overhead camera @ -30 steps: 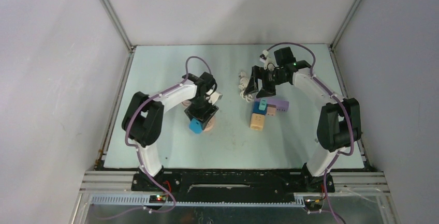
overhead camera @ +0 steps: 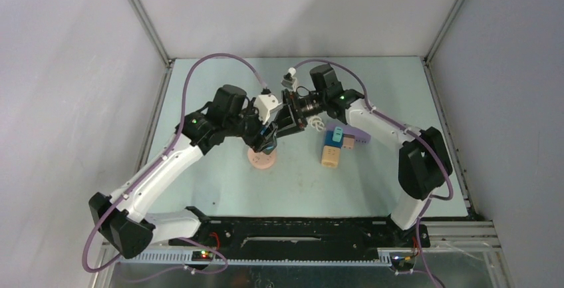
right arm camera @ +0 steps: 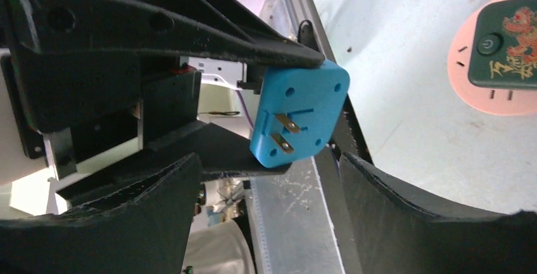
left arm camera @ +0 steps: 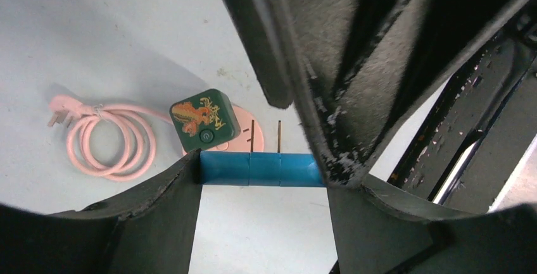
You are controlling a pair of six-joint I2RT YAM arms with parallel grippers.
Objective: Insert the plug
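A blue plug [right arm camera: 309, 100] with two metal prongs is held by my left gripper, shut on it and raised above the table. My right gripper [overhead camera: 287, 118] has come up beside it; in the right wrist view its fingers are at the bottom, part open, just short of the blue plug. Below, a round pink socket [right arm camera: 459, 65] lies on the table with a green box [left arm camera: 204, 122] on top. A coiled pink cord [left arm camera: 111, 165] with its own plug lies beside them.
To the right in the top view are an orange block [overhead camera: 330, 157], a dark blue block [overhead camera: 331, 141], a purple strip [overhead camera: 360, 136] and a coiled white cord [overhead camera: 316, 123]. The table's front edge shows in both wrist views. The back of the table is fairly clear.
My left gripper has lifted the blue plug up from near the pink socket and moved right. My right gripper has moved left to meet it.
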